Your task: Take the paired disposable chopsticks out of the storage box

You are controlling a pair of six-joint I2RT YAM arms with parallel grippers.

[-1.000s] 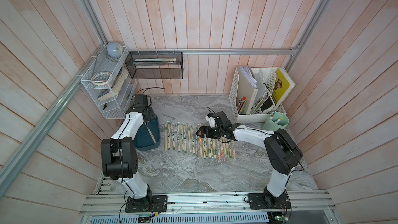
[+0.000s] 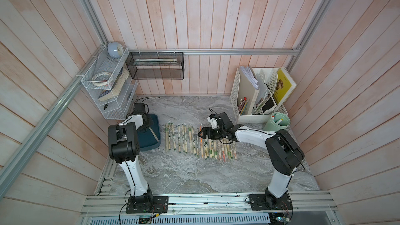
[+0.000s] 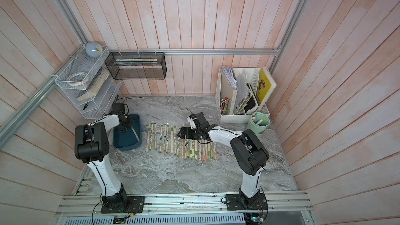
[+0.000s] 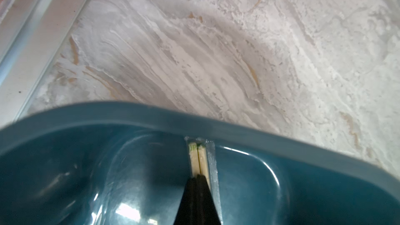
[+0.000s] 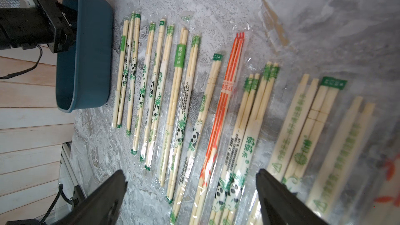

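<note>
The dark teal storage box [image 2: 148,141] sits at the left of the marble counter. A wrapped pair of chopsticks [image 4: 194,156] lies inside it; my left gripper reaches down over the pair with its fingers shut. Nothing is between them. In the right wrist view, several wrapped pairs [image 5: 179,56] lie side by side on the counter to the right of the box. My right gripper hovers over that row, open, with nothing between its fingers.
A white wire rack [image 2: 116,100] stands at the back left, with a black mesh basket [image 2: 155,73] on the back rail. A white file holder [image 2: 254,116] and a mint cup [image 2: 276,127] stand at the right. Counter is clear in front of and behind the row.
My left arm has come down into the storage box, lower than a second ago. My left gripper has just closed over the wrapped pair of chopsticks without getting hold of it. The right arm stays almost still over the row.
</note>
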